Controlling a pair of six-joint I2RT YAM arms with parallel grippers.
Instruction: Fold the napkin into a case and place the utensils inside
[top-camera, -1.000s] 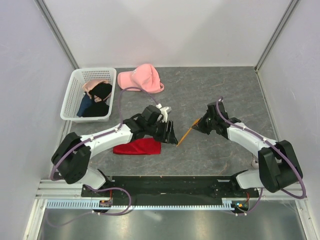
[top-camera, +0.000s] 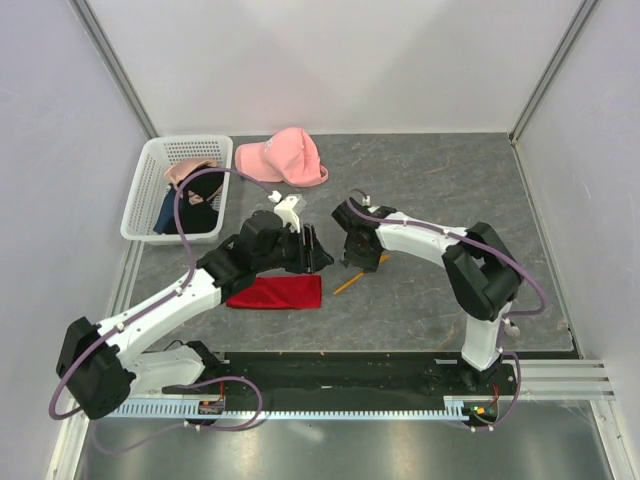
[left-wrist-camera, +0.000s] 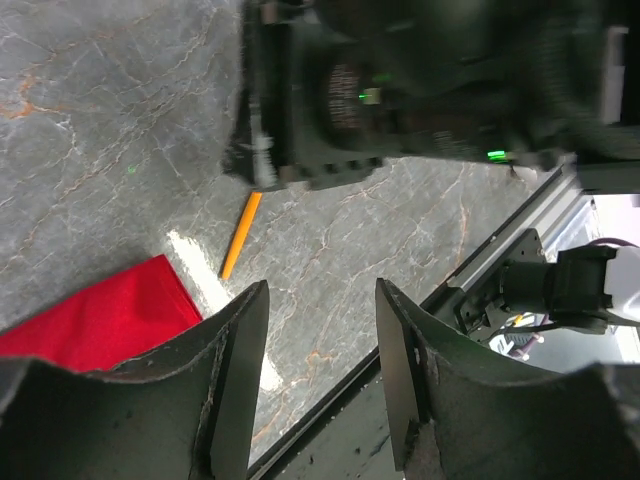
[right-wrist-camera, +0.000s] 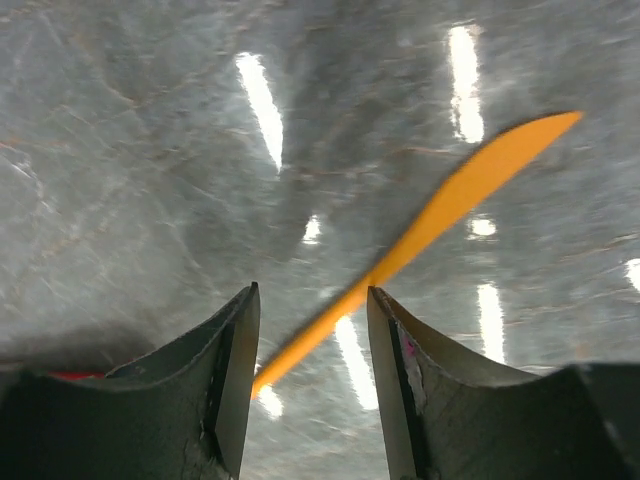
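An orange knife (right-wrist-camera: 432, 222) lies flat on the grey table, its blade toward the upper right in the right wrist view. My right gripper stands open above its handle end, the orange strip showing between the parted fingers. In the top view the right gripper (top-camera: 362, 262) hides much of the knife's middle. The folded red napkin (top-camera: 275, 293) lies to the left, partly under my left arm. My left gripper is open and empty, over the table by the napkin's right end. No other utensil shows on the table.
A white basket (top-camera: 130, 205) with clothes stands at the back left, a pink cap (top-camera: 285, 158) beside it. Both grippers are close together at mid-table. The table's right and back right are clear.
My right gripper has moved left over the knife. The knife, tilted up earlier, now lies flat. My left gripper has drawn back leftward.
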